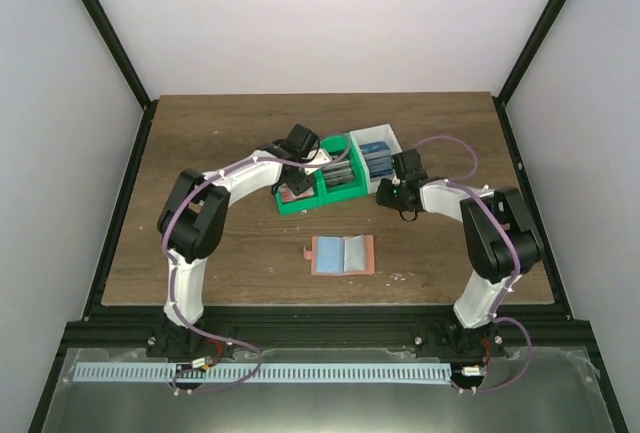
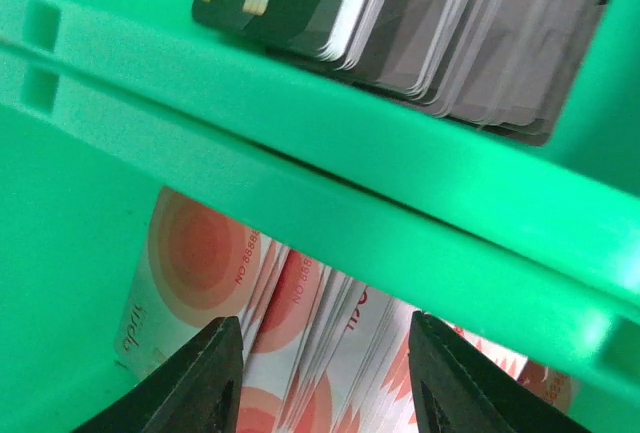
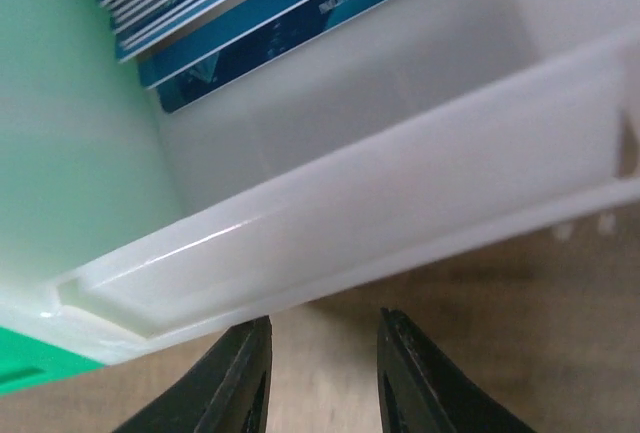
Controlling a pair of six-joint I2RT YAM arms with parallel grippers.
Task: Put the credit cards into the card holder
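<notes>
The card holder [image 1: 342, 255] lies spread open on the table in front of the containers, with pale blue and clear sleeves. Red-and-white credit cards [image 2: 300, 325] stand in the left compartment of the green container [image 2: 330, 188]. Over them my left gripper is open, its fingers apart; no card is clearly held. Blue cards [image 3: 300, 23] lean in a white compartment [image 3: 420, 83]. My right gripper is also open, close by the outer wall of that compartment, with only tabletop showing between its fingers. Dark cards [image 2: 420, 33] fill the middle compartment.
The containers sit at a slant, the white one [image 1: 376, 134] farther back than the green end. Wooden tabletop [image 1: 240, 263] is bare on both sides of the card holder. Cables [image 1: 462, 145] loop above both arms.
</notes>
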